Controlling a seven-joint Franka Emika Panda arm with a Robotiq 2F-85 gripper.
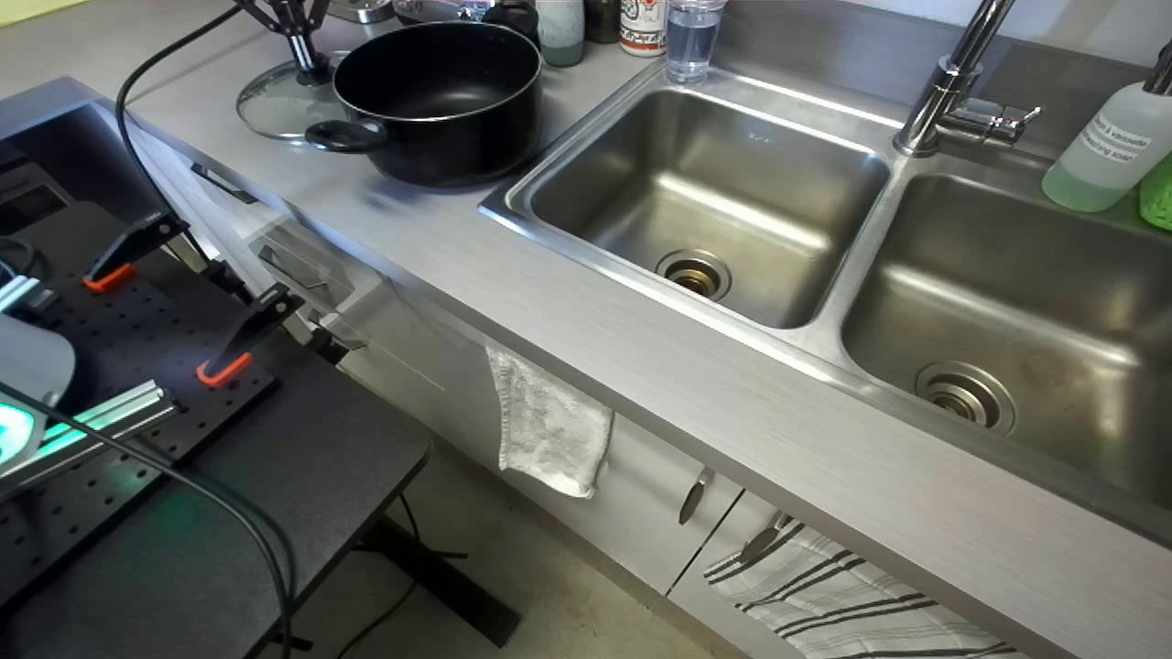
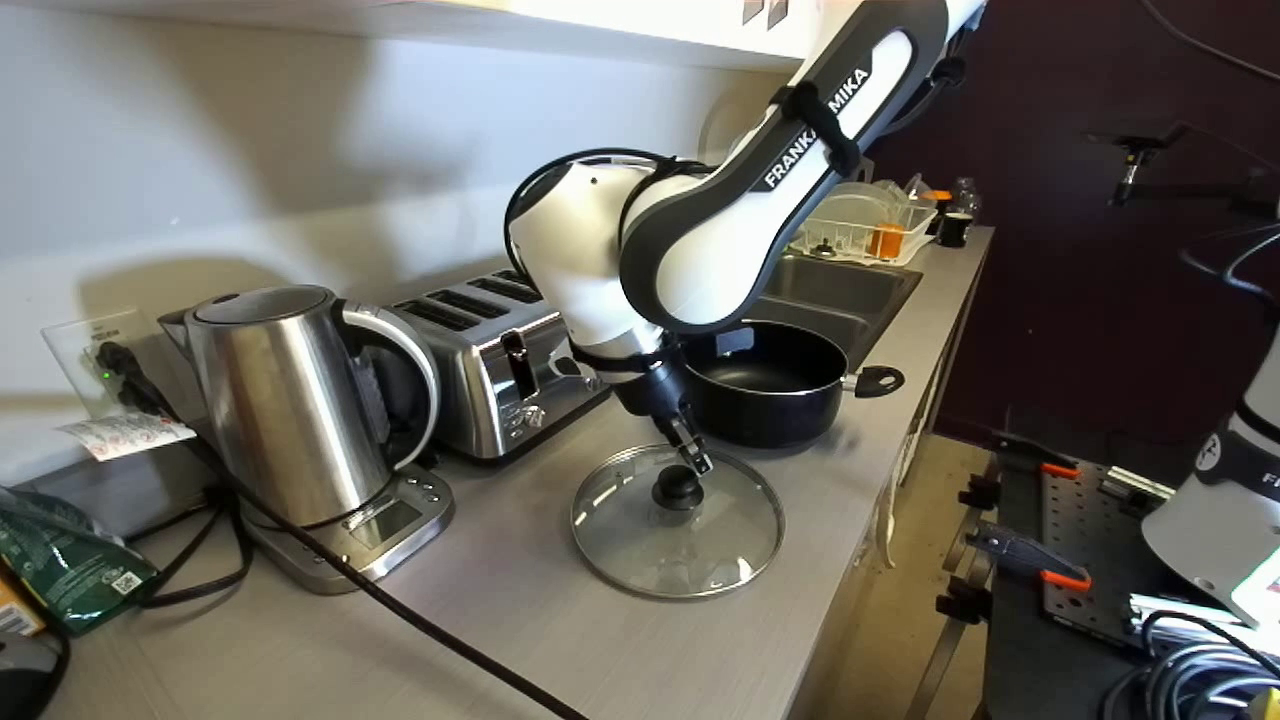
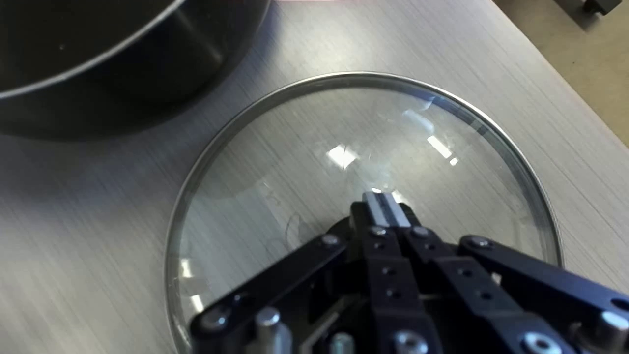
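Note:
My gripper is shut, its two fingertips pressed together with nothing showing between them. It points down over a round glass lid that lies on the counter. The lid's black knob stands upright at its middle. In exterior view 2 my fingertips overlap the top of the knob; whether they touch it I cannot tell. Most of the knob is hidden behind the fingers in the wrist view. Beside the lid, towards the sink, stands an empty-looking black pot with no lid on it.
A steel kettle and a toaster stand along the wall. The sink lies past the pot. A black cable crosses the counter in front of the kettle. Bare counter surrounds the lid's near side.

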